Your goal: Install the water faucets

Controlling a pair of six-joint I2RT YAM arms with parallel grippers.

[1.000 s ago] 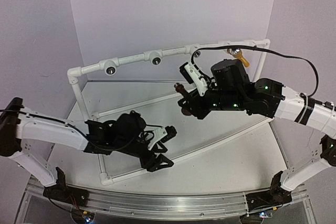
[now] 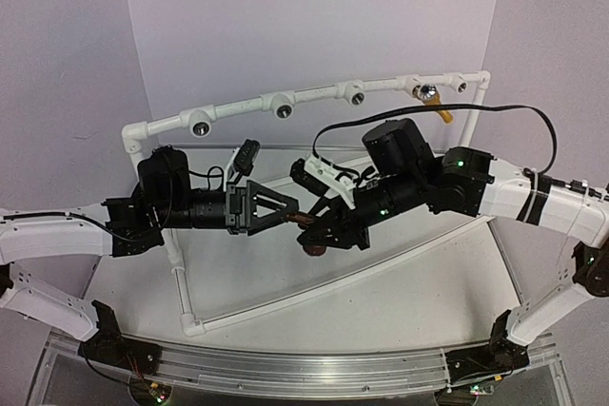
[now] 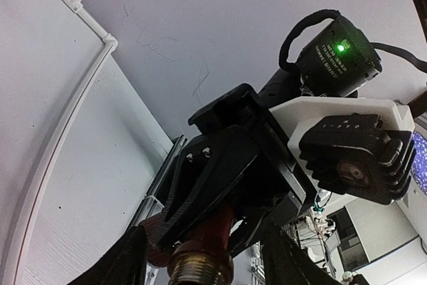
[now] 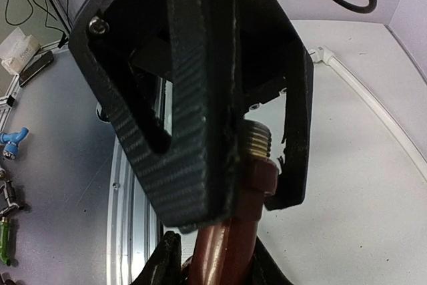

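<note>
A brown-red faucet [image 4: 224, 251] with a brass threaded end [image 3: 199, 271] is in the air between both arms. My right gripper [image 2: 324, 225] is shut on its body, and the brown handle [image 2: 314, 250] shows below. From the left, my left gripper [image 2: 292, 208] reaches around the threaded end, its fingers [image 3: 127, 258] on either side with gaps to the faucet, so it appears open. White tee sockets [image 2: 199, 123] on the upper pipe are empty. An orange-handled faucet [image 2: 435, 105] sits in the tee farther right.
The white pipe frame [image 2: 285, 301] stands behind and below the arms. A black cable [image 2: 438, 109] arches over the right arm. In the right wrist view, a blue faucet [image 4: 12, 141] and a green-handled one [image 4: 5, 239] lie on the grey surface at left.
My left gripper has risen from low near the frame to the faucet's threaded end. The right gripper has come down and left, carrying the faucet.
</note>
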